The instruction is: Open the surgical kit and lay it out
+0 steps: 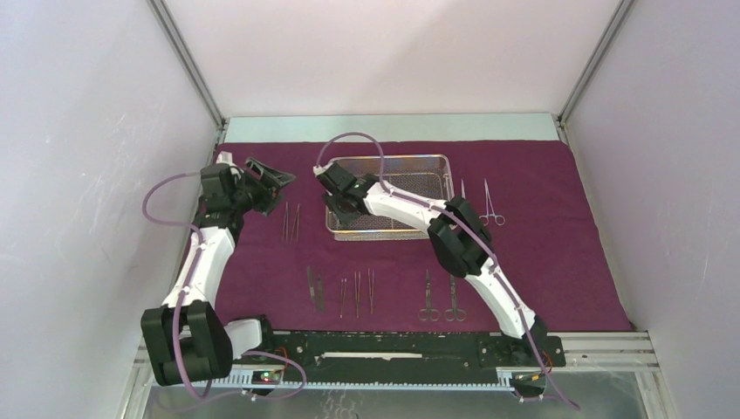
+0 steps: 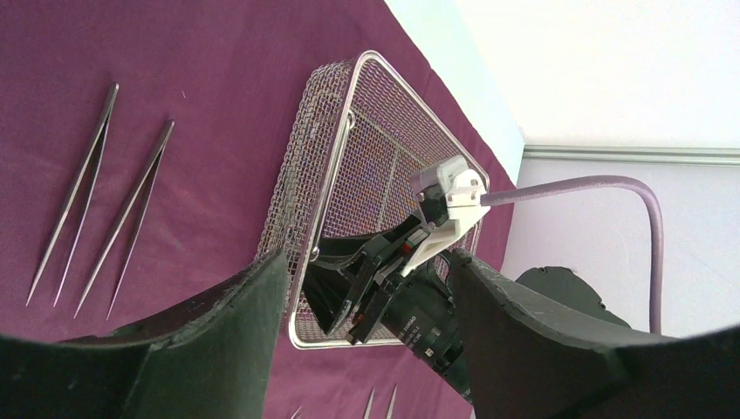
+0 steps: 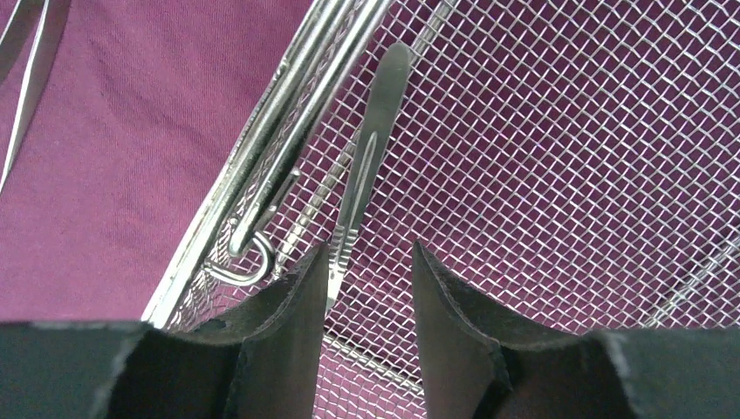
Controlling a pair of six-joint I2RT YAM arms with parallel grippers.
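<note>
The wire-mesh tray (image 1: 410, 173) sits centre on the purple cloth. My right gripper is down inside its left end, open around a slim metal scalpel handle (image 3: 373, 122) lying on the mesh; nothing shows clamped. My left gripper (image 1: 277, 179) hovers left of the tray, fingers apart and empty, above two tweezers (image 2: 140, 201). Laid out along the front are two flat instruments (image 1: 311, 288), several slim instruments (image 1: 357, 297) and two scissors (image 1: 428, 297); more ringed instruments (image 1: 492, 214) lie right of the tray.
The tray's rim (image 3: 218, 201) and a hooked handle lie close beside my right fingers. Bare cloth (image 1: 558, 253) is free at the right. Walls enclose both sides; a pale strip (image 1: 393, 127) runs along the back.
</note>
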